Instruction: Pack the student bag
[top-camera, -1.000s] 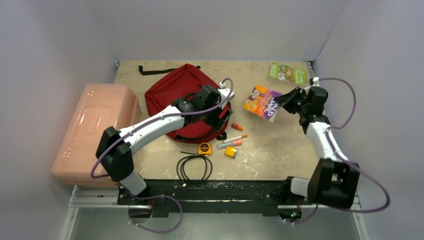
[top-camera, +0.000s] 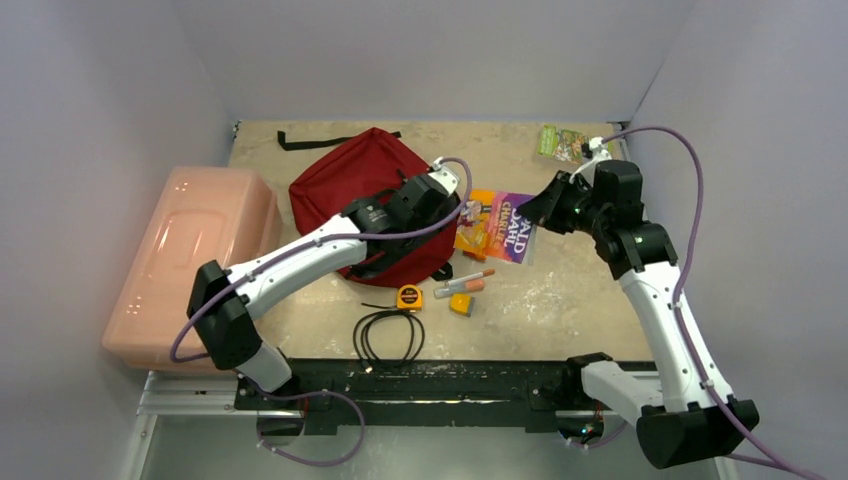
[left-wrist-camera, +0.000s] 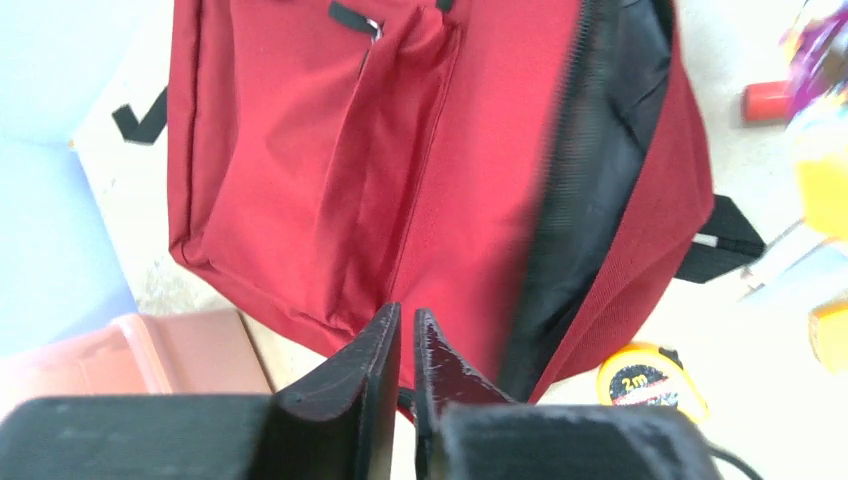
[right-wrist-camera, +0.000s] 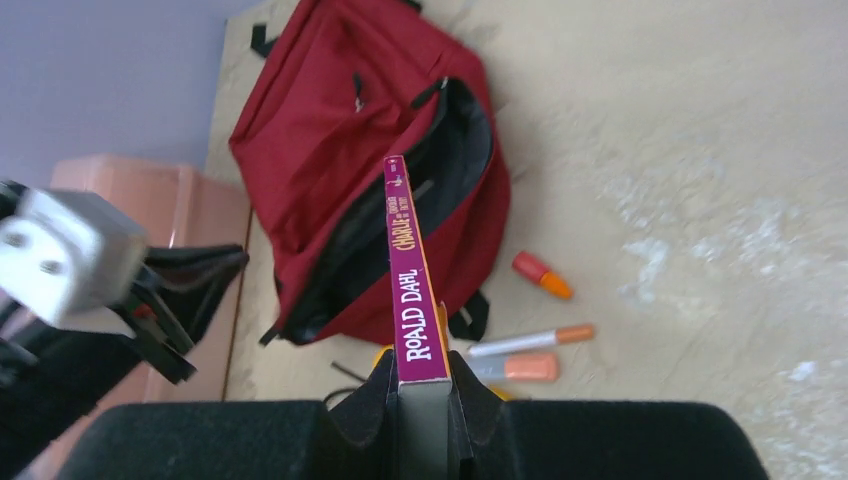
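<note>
The red bag (top-camera: 345, 185) lies on the table, its black-lined opening (right-wrist-camera: 360, 240) gaping on the right side. A Roald Dahl book (top-camera: 512, 228) is in my right gripper, which is shut on it; the book's purple spine (right-wrist-camera: 415, 315) points toward the bag, just to its right in the top view. My left gripper is over the bag's front edge, its fingers only slightly apart, with nothing seen between them. A green book (top-camera: 572, 146) lies at the back right.
Near the bag's lower right are an orange-red marker (right-wrist-camera: 540, 273), a white pen (right-wrist-camera: 525, 342), a clear tube (right-wrist-camera: 515, 367), a yellow tape measure (top-camera: 409, 297), a yellow block (top-camera: 462, 304) and a coiled black cable (top-camera: 388, 335). A pink box (top-camera: 190, 265) stands at left. Right of centre the table is clear.
The right arm brought the book left to the bag's right side. My left arm went left over the bag.
</note>
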